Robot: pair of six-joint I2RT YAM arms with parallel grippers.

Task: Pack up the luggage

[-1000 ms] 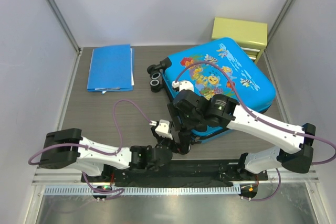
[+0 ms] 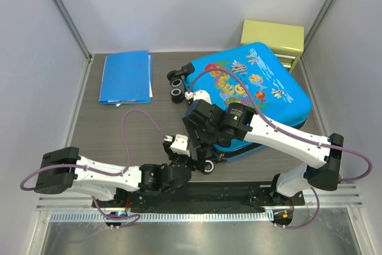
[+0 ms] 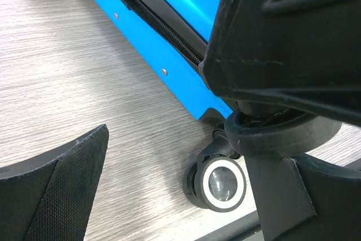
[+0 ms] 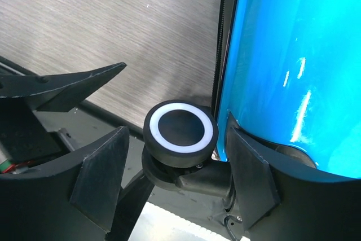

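Observation:
A blue suitcase (image 2: 256, 88) with printed fish lies at the right of the work area, black zipper and wheels along its left side. Both grippers are low at its near-left wheel corner. My left gripper is open; a caster (image 3: 220, 184) shows beyond its fingers, and my right arm's black body covers the upper right of the left wrist view. My right gripper is open, its fingers either side of a caster (image 4: 180, 131) beside the blue shell (image 4: 293, 38).
A blue folder (image 2: 124, 79) lies on the floor at back left, a yellow cabinet (image 2: 273, 35) stands behind the suitcase. The left-middle floor (image 2: 107, 129) is clear; walls bound the sides and back.
In the top view both arms have shifted slightly left, and more of the near wheel shows below them. The suitcase looks almost unmoved.

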